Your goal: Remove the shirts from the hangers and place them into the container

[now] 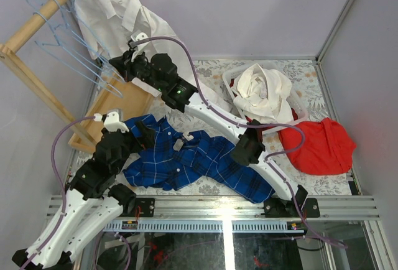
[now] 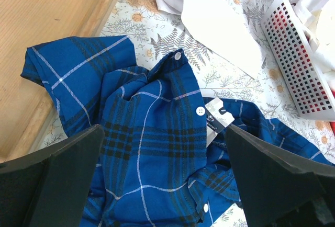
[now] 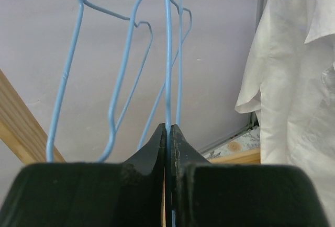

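Note:
Blue plaid shirt (image 1: 165,158) lies crumpled on the table, free of any hanger, one end resting on the rack's wooden base. Above it, my left gripper stands open, nothing between its fingers. The right gripper is shut at the rack, with the thin wire of a light-blue hanger (image 3: 168,54) passing between its fingertips. Several blue hangers (image 1: 62,49) hang bunched from the wooden bar (image 1: 46,12). A white shirt (image 1: 118,18) still hangs on the bar's far end, partly behind my right gripper.
At the right stands a white basket (image 1: 301,105) with white and red cloth in it. A red cloth (image 1: 320,145) lies beside it. The rack's wooden frame (image 1: 46,89) bounds the left side. Patterned table (image 1: 211,71) shows bare between rack and basket.

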